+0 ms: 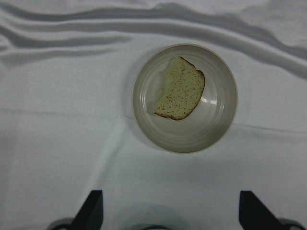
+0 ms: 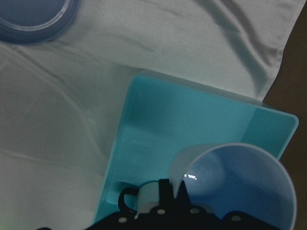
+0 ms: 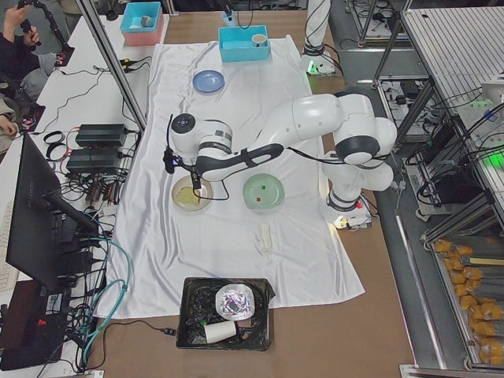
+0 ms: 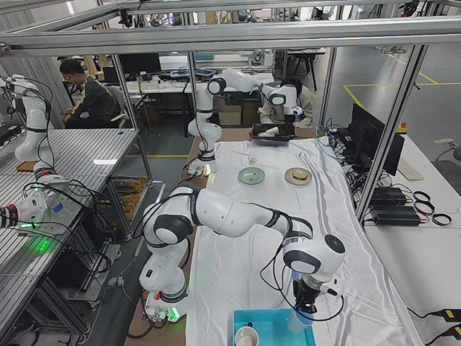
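Observation:
A slice of bread (image 1: 178, 88) lies on a beige plate (image 1: 216, 120). My left gripper hangs above the cloth near it, open and empty. My right gripper is shut on the rim of a translucent blue cup (image 2: 254, 187), held over the near end of a turquoise bin (image 2: 182, 115). A white mug (image 2: 147, 194) with a dark handle is in that bin. A green plate (image 3: 263, 197) sits beside the beige one, with small bits on it.
A blue plate (image 3: 208, 80) lies near the bin. A black tray (image 3: 197, 315) with a foil dish and white cylinder stands at the other end. The cloth between is mostly clear.

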